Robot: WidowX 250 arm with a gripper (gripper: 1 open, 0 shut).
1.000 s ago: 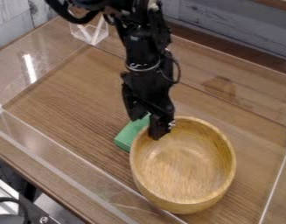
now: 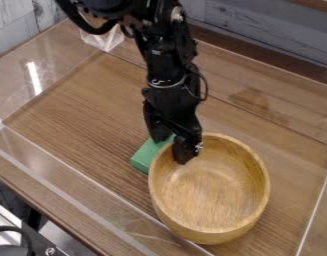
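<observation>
My black gripper [image 2: 174,136] reaches down from the top center, its fingers open at the upper left rim of a tan oval bowl [image 2: 209,190]. A green block [image 2: 146,165] lies just left of the bowl, partly behind it and under the gripper. Whether the fingertips touch the block or the rim I cannot tell.
The wooden table [image 2: 66,130] is mostly clear to the left and at the back right. A white object [image 2: 106,35] stands at the back left, near the arm. Dark cables show at the lower left corner.
The gripper and arm have shifted slightly in their pose over the last second. The bowl and the green block look unmoved.
</observation>
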